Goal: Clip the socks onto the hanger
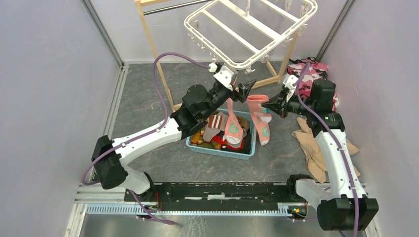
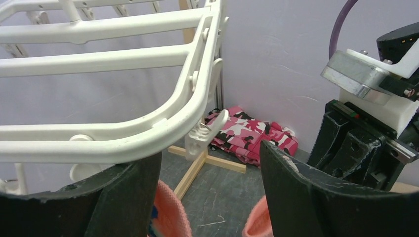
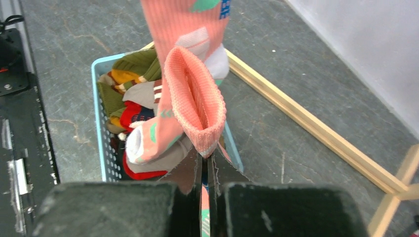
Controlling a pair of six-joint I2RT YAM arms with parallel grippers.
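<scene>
One pink sock [image 1: 258, 118] hangs in front of my right gripper [image 1: 273, 105], which is shut on its cuff edge; the cuff gapes in the right wrist view. A second pink sock [image 1: 233, 129] dangles over the basket beneath the left arm, its upper end hidden from above, so I cannot tell what holds it. Its apparent cuff [image 2: 170, 212] shows low in the left wrist view. My left gripper is partly open under the corner of the white hanger [image 2: 123, 148]. A white clip [image 2: 200, 136] appears between its spread fingers.
The blue basket [image 1: 220, 153] of mixed socks stands on the floor below. Wooden stand legs [image 1: 267, 82] are behind. Camouflage cloth [image 1: 318, 71] lies at back right, and a tan cloth [image 1: 312, 148] lies beside the right arm.
</scene>
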